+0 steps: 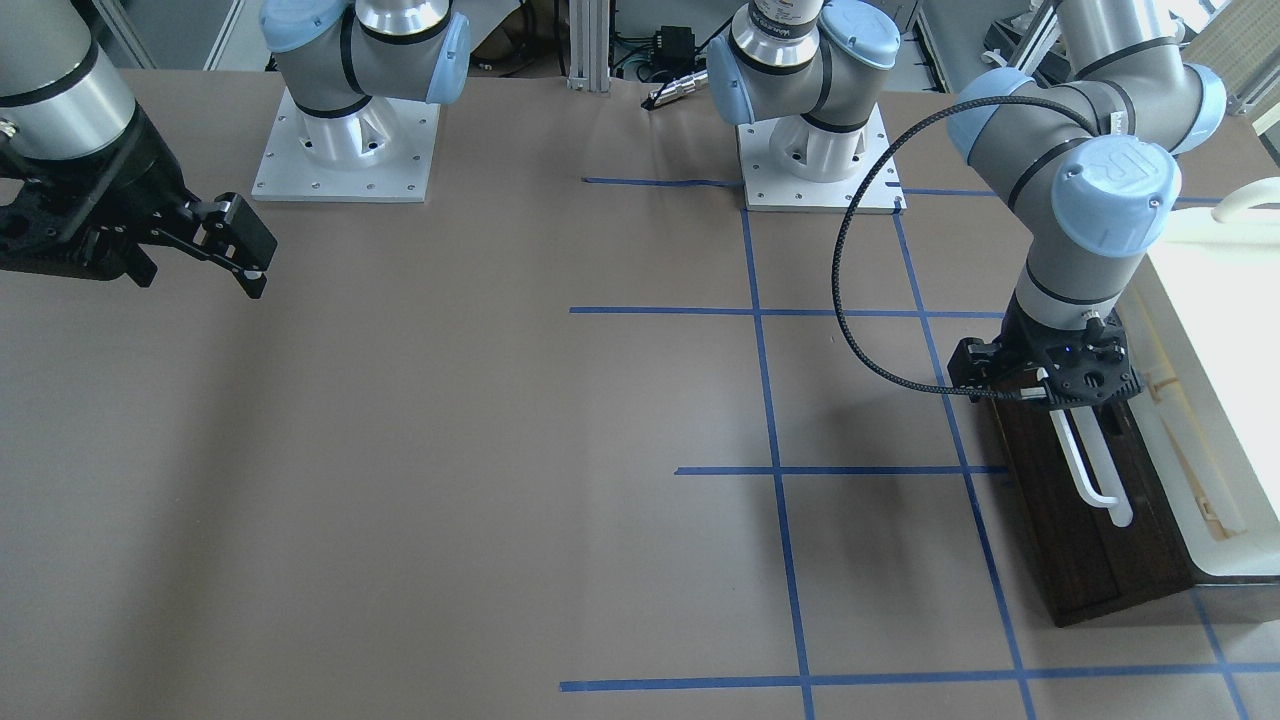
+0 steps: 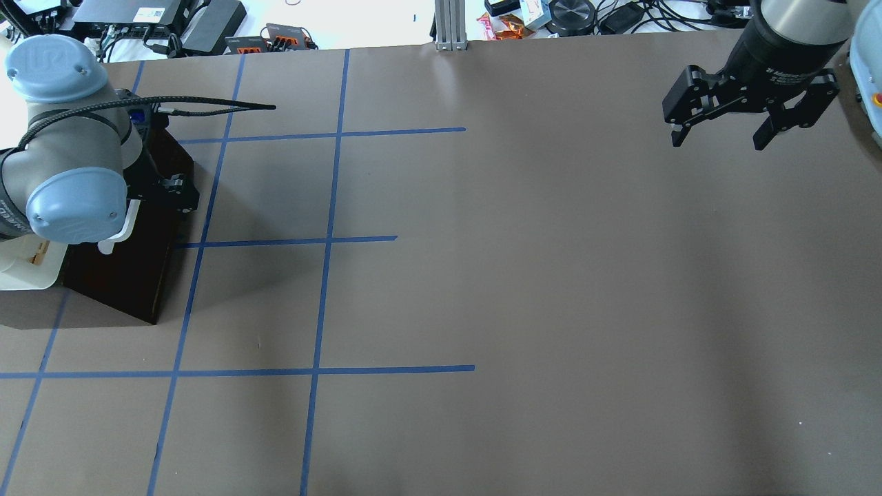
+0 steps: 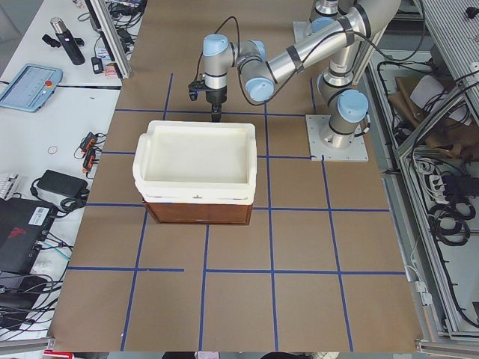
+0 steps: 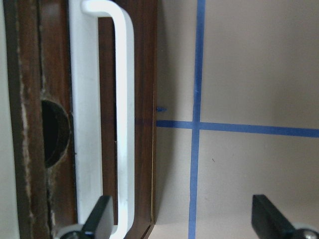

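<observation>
A dark brown wooden box (image 1: pixel 1080 564) with a white open lid or tray (image 3: pixel 194 162) on top stands on the taped floor. A white bar handle (image 4: pixel 124 129) runs along its side, beside a dark round hole (image 4: pixel 52 132). My gripper is low over the handle's end in the wrist view, its fingertips wide apart, the left one over the handle and the right one over bare floor. It is open. In the front view my gripper (image 1: pixel 1041 382) hides part of the handle.
Other arms stand at the back; an idle black gripper (image 1: pixel 204 240) hangs at the left in the front view. The gridded table surface (image 2: pixel 537 289) beside the box is clear. Cables and devices lie beyond the table's edges.
</observation>
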